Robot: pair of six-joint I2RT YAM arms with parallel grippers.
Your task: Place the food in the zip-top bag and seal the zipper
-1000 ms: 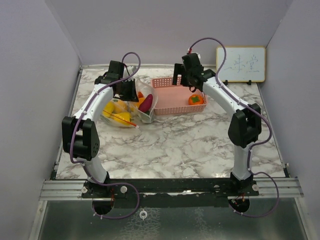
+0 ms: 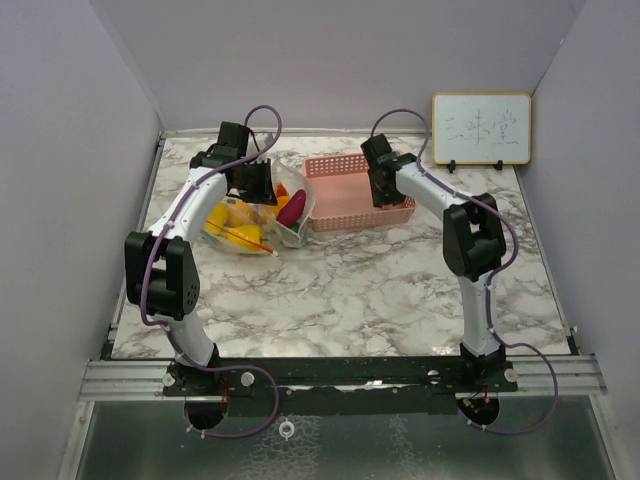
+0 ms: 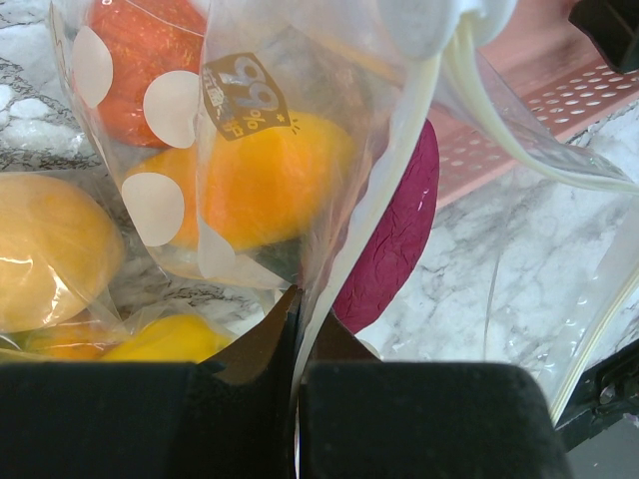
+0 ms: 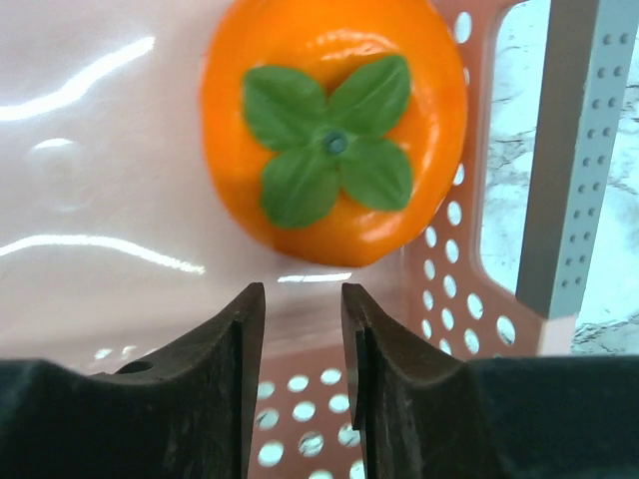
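My left gripper is shut on the pale zip edge (image 3: 374, 200) of the clear zip top bag. Behind that edge show a purple food (image 3: 404, 235), an orange-yellow one (image 3: 275, 185) and a red one (image 3: 150, 75), partly seen through the printed film. An orange persimmon (image 4: 339, 236) with green leaves lies in the pink basket (image 2: 341, 220). Over the basket's right part, my right gripper has its fingers apart by a narrow gap. Only basket shows through this gap; the persimmon is beyond the fingertips.
Left of the held bag lies another clear bag with yellow foods (image 2: 240, 236) and an orange strip (image 2: 245, 240) across it. A whiteboard (image 2: 482, 128) stands at the back right. The marble table's front middle is free.
The right gripper has come down over the persimmon, hiding most of it from above, and its fingers have drawn much closer together. The left arm and bag have stayed put.
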